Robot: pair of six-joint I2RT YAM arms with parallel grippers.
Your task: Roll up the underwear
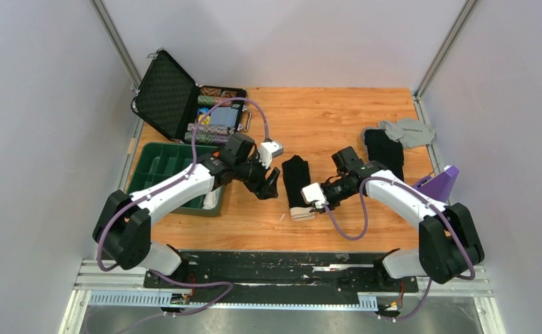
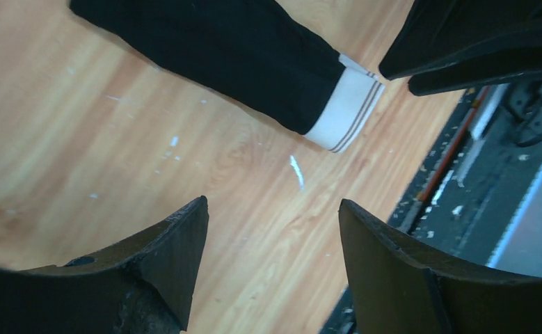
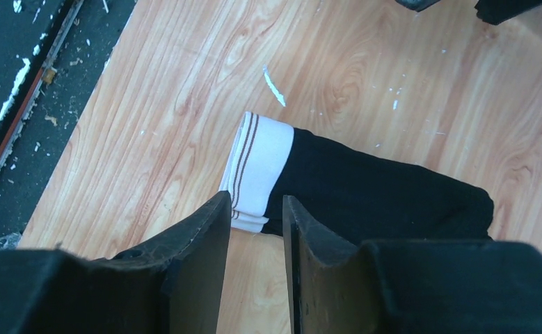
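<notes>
The black underwear (image 1: 296,177) lies folded into a long strip on the wooden table, its pale striped waistband (image 3: 261,160) toward the front edge. My right gripper hangs over the waistband end, fingers part open with a narrow gap, nothing seen between them. My left gripper is up to the left of the strip in the top view, fingers apart over bare wood with nothing between them.
An open case (image 1: 163,90) and a green compartment bin (image 1: 149,177) stand at left. Grey cloth (image 1: 407,131), dark cloth (image 1: 385,152) and a purple object (image 1: 438,182) are at right. The back middle is clear.
</notes>
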